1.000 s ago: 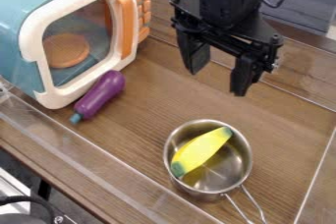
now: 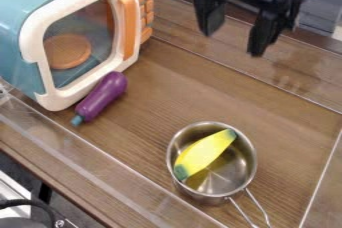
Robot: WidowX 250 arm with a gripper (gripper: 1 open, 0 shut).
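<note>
The black gripper [image 2: 237,32] hangs at the top centre right, blurred and above the bare counter; whether it is open or shut is unclear. A toy microwave [image 2: 34,2] stands at the left with an orange disc [image 2: 68,51] visible in it. A purple eggplant [image 2: 104,96] lies on the counter beside the microwave. A steel pot [image 2: 234,180] at the lower right holds a yellow banana-like toy [image 2: 203,154].
The wooden counter [image 2: 167,92] is otherwise clear in the middle and at the right. A wall edge runs along the back, and a dark cable shows at the lower left corner.
The gripper has moved up, toward the back of the counter, and is now blurred. The eggplant, pot and yellow toy are unmoved.
</note>
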